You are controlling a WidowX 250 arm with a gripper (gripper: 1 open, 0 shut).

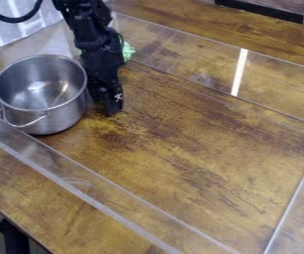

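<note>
A steel pot point(38, 97) with wire handles sits at the left of the wooden table. My black gripper point(107, 99) is low, just right of the pot at its rim's side; whether it is open or shut is unclear. A green object point(128, 52) is partly hidden behind the arm.
Clear plastic strips or panels border the work area on the left, back and right. The middle and right of the table are bare. A dark edge runs along the back right.
</note>
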